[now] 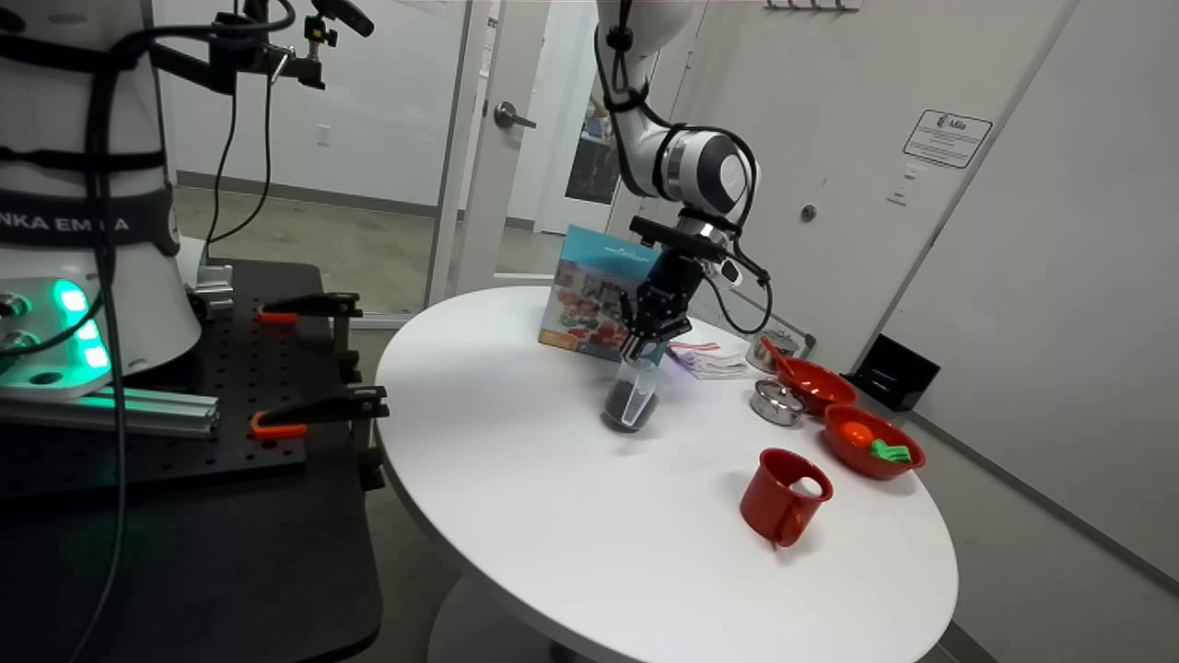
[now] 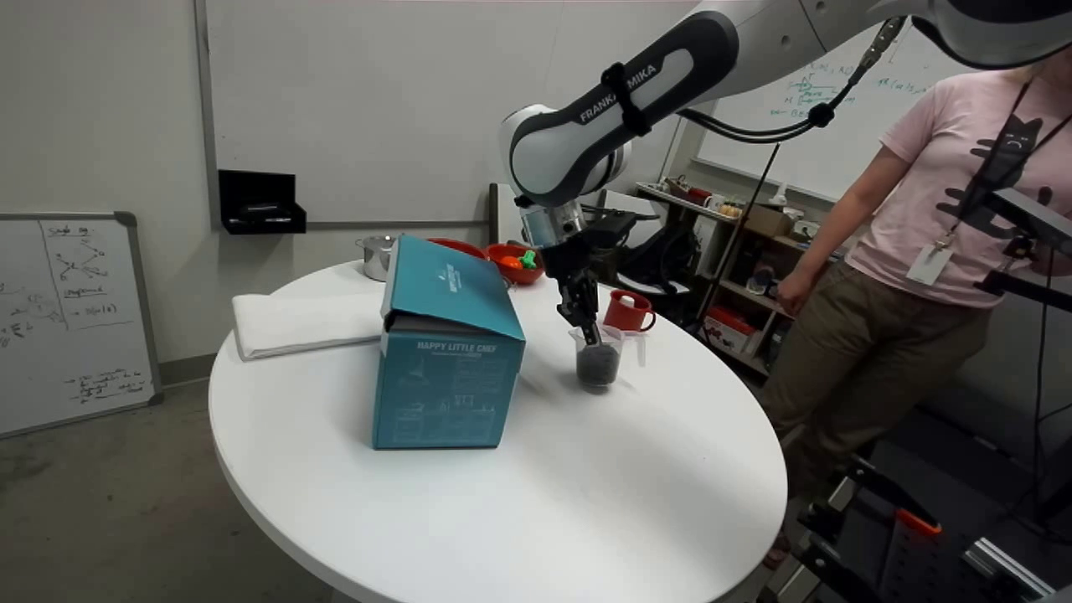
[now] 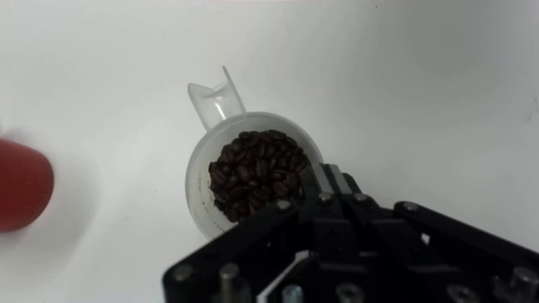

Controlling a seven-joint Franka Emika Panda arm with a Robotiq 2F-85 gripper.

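A clear plastic measuring cup (image 3: 202, 204) holds dark coffee beans (image 3: 257, 171). Its handle (image 3: 217, 103) points to the upper left in the wrist view. My gripper is shut at the cup's near right edge, the thin rim running in between its fingertips, one inside the cup and one outside. From the side, the fingers reach down to the top of the cup (image 2: 599, 363), which appears to rest on the table. A red mug (image 1: 782, 499) with something white inside stands apart from it.
A teal box (image 2: 449, 387) stands close to the arm on the round white table (image 1: 531, 464). Folded cloth (image 1: 709, 360), a small metal pot (image 1: 776, 402) and red bowls (image 1: 873, 459) lie along the far side. The table's front is clear.
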